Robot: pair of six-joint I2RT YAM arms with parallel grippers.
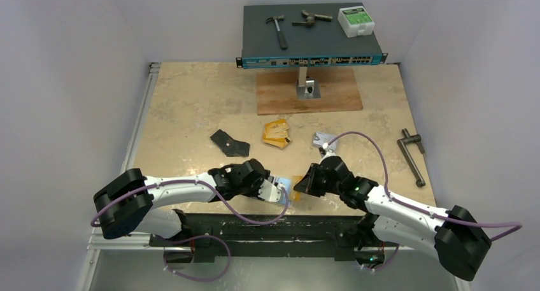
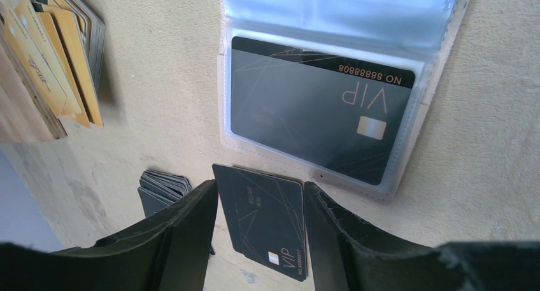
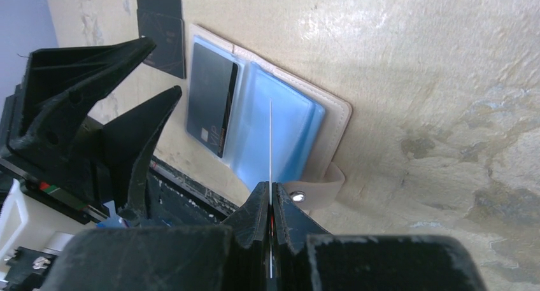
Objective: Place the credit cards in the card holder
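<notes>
The card holder (image 3: 331, 113) lies open on the table, with clear blue sleeves (image 3: 277, 116) and a black VIP card (image 2: 312, 106) inside one pocket. My right gripper is shut on a gold card (image 1: 297, 187), which appears edge-on as a thin line in the right wrist view, over the blue sleeve. Whether the card touches the sleeve I cannot tell. At the holder's black-card side, my left gripper stands part open with nothing held between its fingers. Black cards (image 2: 264, 221) show on the table beyond that gap.
Farther back lie fanned black cards (image 1: 230, 144), gold cards (image 1: 276, 133) and silver cards (image 1: 325, 140). A raised rack unit (image 1: 305, 33) on a wooden board (image 1: 341, 90) stands behind. Bare table stretches right of the holder.
</notes>
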